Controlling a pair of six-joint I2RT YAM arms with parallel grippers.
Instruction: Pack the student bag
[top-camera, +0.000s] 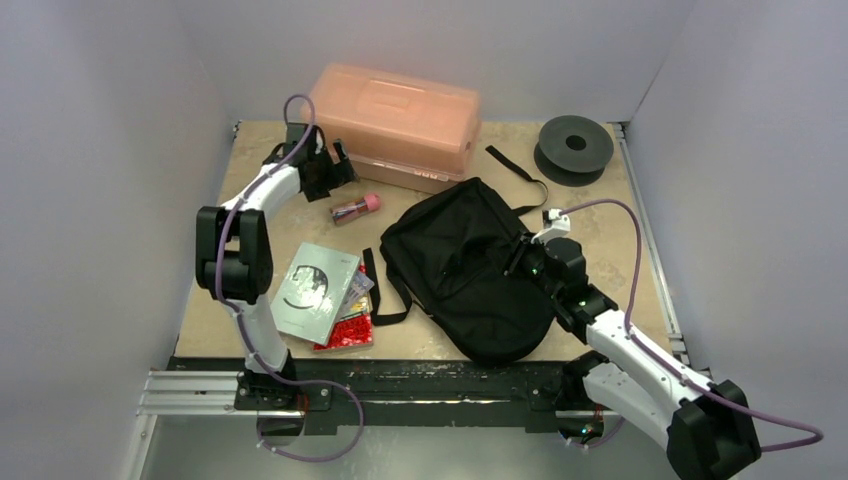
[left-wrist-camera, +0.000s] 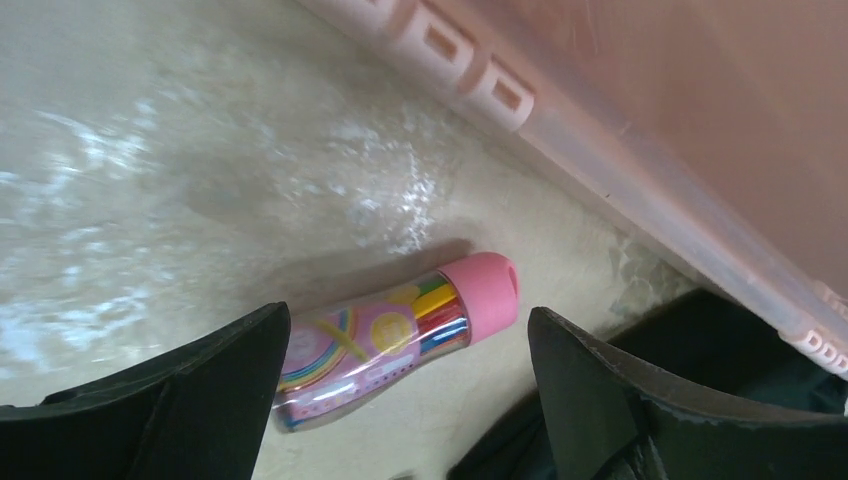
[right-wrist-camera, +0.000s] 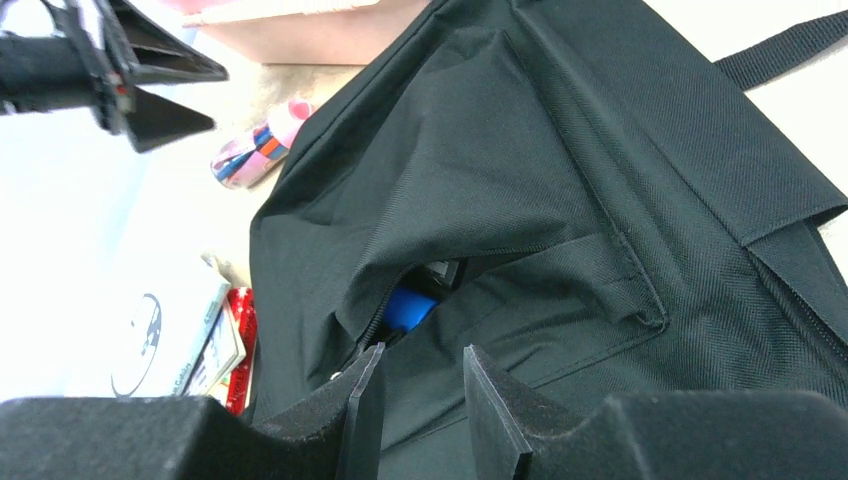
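Note:
On the table below the pink box lies a clear tube with a pink cap (left-wrist-camera: 400, 330) and colored pencils inside. My left gripper (top-camera: 343, 178) is open near it, up and to its left in the top view; nothing is between its fingers. The black bag (top-camera: 470, 270) lies flat in the middle, its opening gaping around something blue (right-wrist-camera: 408, 308). Over the bag's right side hovers my right gripper, partly open and empty. Left of the bag, a pale grey book (top-camera: 315, 290) overlaps a red item (top-camera: 347, 333).
The large translucent pink box (top-camera: 395, 110) stands along the back wall. A dark round spool (top-camera: 575, 150) is at the back right. Bag straps (top-camera: 520, 165) trail toward the back and left. Bare table shows around the tube.

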